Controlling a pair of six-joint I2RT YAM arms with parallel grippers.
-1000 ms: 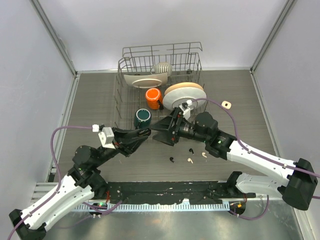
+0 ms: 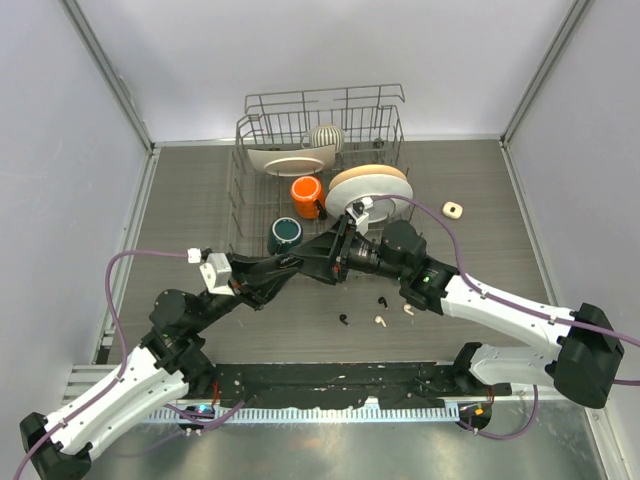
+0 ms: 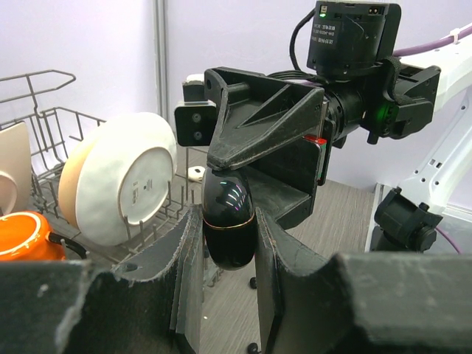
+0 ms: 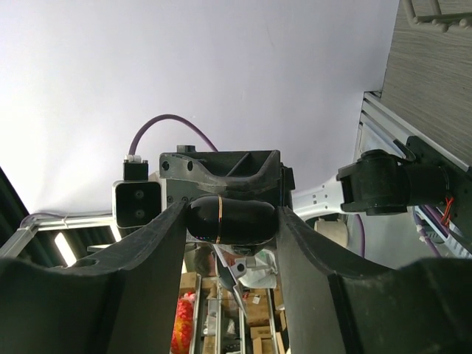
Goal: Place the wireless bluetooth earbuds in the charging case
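Both grippers meet above the desk in the middle. A glossy black charging case with a gold seam (image 3: 228,221) stands upright in my left gripper (image 2: 283,266), which is shut on it. My right gripper is also shut on the case, at its upper end in the left wrist view. In the top view, loose black earbuds (image 2: 343,319) and pale earbuds (image 2: 380,321) lie on the wooden surface below.
A wire dish rack (image 2: 237,215) with plates (image 3: 123,188), an orange mug (image 2: 306,190) and a teal mug (image 2: 285,231) stands behind the grippers. A small square cream item (image 2: 452,209) lies at the right. The front right surface is fairly clear.
Over the last second my right gripper has moved left onto the case held by my left gripper.
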